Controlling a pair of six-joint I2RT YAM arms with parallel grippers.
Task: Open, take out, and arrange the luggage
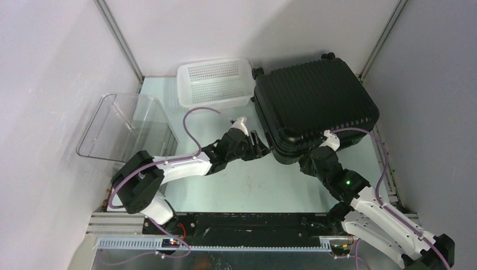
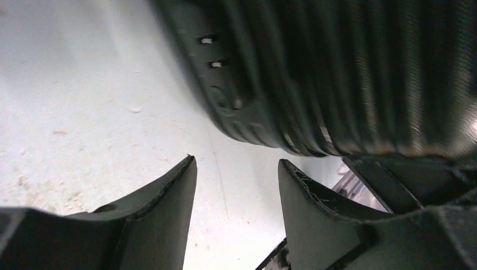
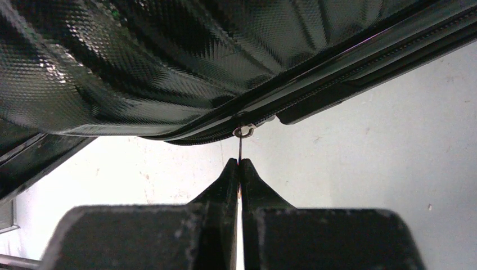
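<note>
The black ribbed suitcase [image 1: 315, 98] lies flat at the back right of the table. Close to its front-left corner my left gripper is open, only white table showing between its fingers. The suitcase side [image 2: 247, 107] spans the upper right of that wrist view. At the suitcase's front edge, my right gripper is shut on a thin zipper pull [image 3: 241, 147]. The pull hangs from a metal slider ring [image 3: 244, 131] on the zipper seam. In the top view the right arm's wrist hides this contact.
A white perforated basket [image 1: 185, 95] sits at the back, just left of the suitcase. A clear open bin [image 1: 90, 118] stands at the far left. Bare white tabletop [image 1: 242, 191] lies in front, between the two arms.
</note>
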